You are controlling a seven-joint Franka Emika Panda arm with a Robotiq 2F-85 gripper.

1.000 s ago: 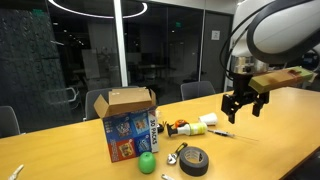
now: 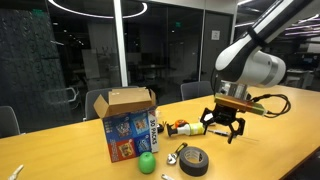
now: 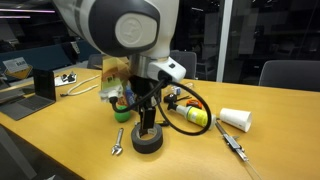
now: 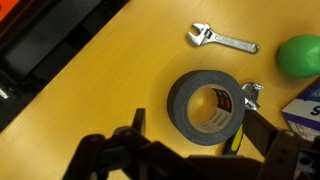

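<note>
A thick roll of dark tape (image 2: 203, 165) lies flat on the wooden table. In the wrist view the tape roll (image 4: 180, 95) sits between and just ahead of my fingers, its printed inner core showing. My gripper (image 2: 219, 131) is open and empty, pointing down above the table. From exterior view 1 it appears to the right of the roll and higher; exterior view 2 shows the black fingers near the roll (image 3: 150, 147), though contact cannot be judged there. An adjustable wrench (image 4: 228, 41) lies apart from the roll.
A green ball (image 2: 147, 162) stands by a cardboard box (image 2: 122, 138). Beside the roll is a small metal tool (image 4: 252, 93). Behind it lie a yellow-labelled bottle (image 3: 193, 115), a white cup (image 3: 236, 118) and a long thin tool (image 3: 231, 143). The table's left side in exterior view 1 is mostly clear.
In exterior view 1 my gripper has moved left and downward, closer to the tape roll. It stays open. The table objects have not moved.
</note>
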